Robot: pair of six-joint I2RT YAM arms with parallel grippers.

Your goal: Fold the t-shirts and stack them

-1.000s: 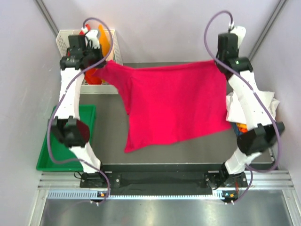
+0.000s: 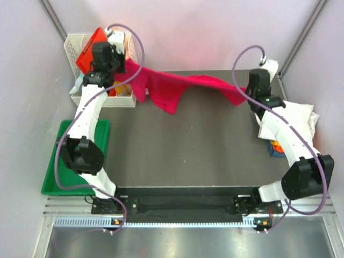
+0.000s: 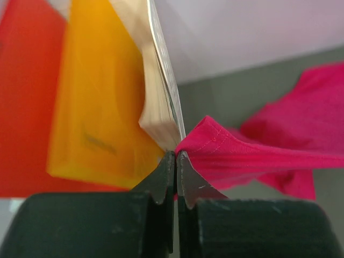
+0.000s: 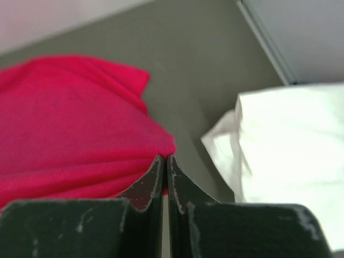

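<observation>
A red t-shirt (image 2: pixel 167 90) hangs stretched between both arms over the far part of the dark table. Its left corner (image 3: pixel 207 142) is pinched at the tips of my left gripper, which is shut beside the book bin. On the other side my right gripper is shut on the shirt's right edge (image 4: pixel 156 141). Most of the fabric trails toward the back wall, with one flap drooping toward the table middle. The fabric's far underside is hidden in the top view.
At the back left stands a white bin (image 2: pixel 129 101) with orange and yellow folders (image 3: pixel 102 102). A green tray (image 2: pixel 67 177) lies front left, empty. Folded white cloth (image 2: pixel 290 121) rests on a blue container at the right. The table's middle and front (image 2: pixel 183 150) are bare.
The shirt was spread toward the front a second ago, and now trails toward the back. Now the cloth trails over the far table; its front area is uncovered.
</observation>
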